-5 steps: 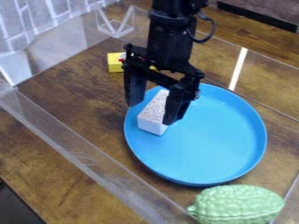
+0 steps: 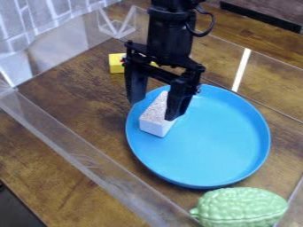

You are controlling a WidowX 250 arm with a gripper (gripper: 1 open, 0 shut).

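Note:
My black gripper (image 2: 159,93) is open, its two fingers pointing down on either side of a white speckled block (image 2: 157,122). The block rests near the left part of a blue plate (image 2: 213,155). One finger is above the plate's left rim, the other over the block's upper right. Whether either finger touches the block cannot be told.
A small yellow object (image 2: 116,63) lies at the back left. A pale green bumpy gourd-like object (image 2: 239,207) sits at the front right. Clear plastic walls edge the wooden table (image 2: 71,89), whose left part is largely bare.
The gripper has shifted only slightly over the block. The block, plate and other objects appear in the same places.

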